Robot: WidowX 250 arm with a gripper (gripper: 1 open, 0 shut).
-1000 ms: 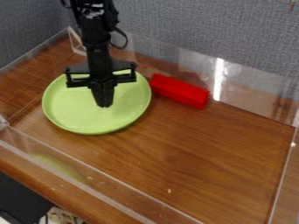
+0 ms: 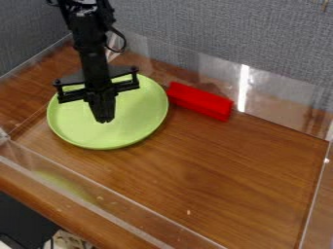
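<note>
A black gripper (image 2: 104,115) reaches down from the top left over a light green round plate (image 2: 135,126), its fingertips low over the plate's left-middle part. It is shut, and nothing shows between its fingers. A red block (image 2: 201,100) lies on the wooden surface just right of the plate.
The wooden board (image 2: 240,185) is clear across the right and front. Transparent walls edge it at the back, front left and right, with grey panels behind. A dark area lies beyond the near left edge.
The gripper has moved to the left over the plate. The plate and red block have not visibly moved.
</note>
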